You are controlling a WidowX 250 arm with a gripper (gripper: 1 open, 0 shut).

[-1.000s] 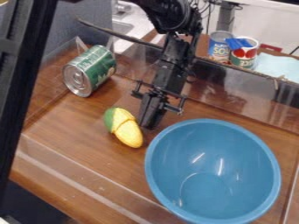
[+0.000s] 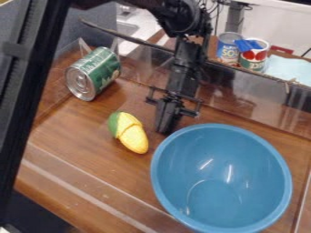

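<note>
My black gripper (image 2: 168,118) points down at the wooden counter, just right and a little above a yellow toy corn (image 2: 131,136) with a green end, not holding it; it looks shut, with nothing visible between its fingers. A large blue bowl (image 2: 221,182) sits at the lower right. A green-and-silver can (image 2: 95,71) lies on its side at the upper left.
Behind a clear low barrier stand a blue-silver can (image 2: 228,48) and a red-white can (image 2: 253,58), beside a pale blue cloth (image 2: 288,70). A dark link of my own arm runs along the left. The counter (image 2: 85,173) left of the bowl has the toy corn and the green can on it.
My arm has shifted slightly to the right; the corn, bowl and cans have not moved.
</note>
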